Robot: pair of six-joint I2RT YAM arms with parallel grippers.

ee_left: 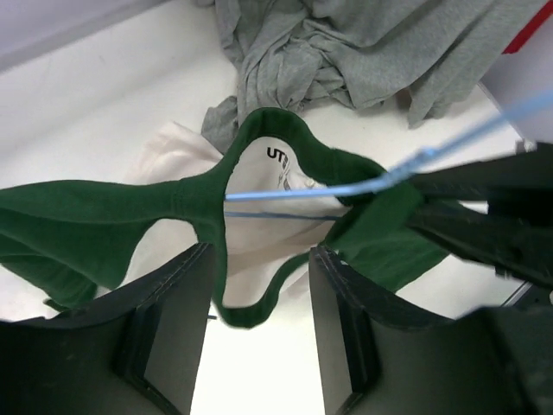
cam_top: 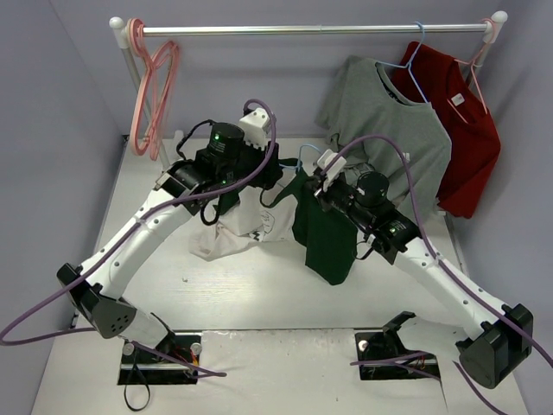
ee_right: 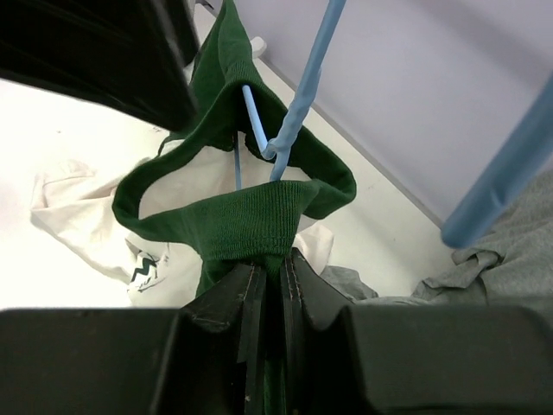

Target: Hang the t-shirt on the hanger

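The t shirt has green sleeves (cam_top: 327,238), a pale body (cam_top: 229,238) with dark print and a green collar (ee_left: 275,121). A light blue hanger (ee_left: 298,192) passes through the neck opening, its arms running inside the shirt on both sides. My left gripper stands open above the left part of the collar, its fingers apart and gripping nothing. Pinched in my right gripper is the green collar beside the hanger's neck (ee_right: 281,149). In the top view, the arms hide much of the shirt's upper part, and the hook (cam_top: 309,148) shows between the grippers.
A metal rail (cam_top: 294,30) spans the back. Pink hangers (cam_top: 154,91) hang at its left end. To the right hang a grey shirt (cam_top: 380,117) and a red shirt (cam_top: 471,156), the grey one close behind my right arm. The front table (cam_top: 246,294) is clear.
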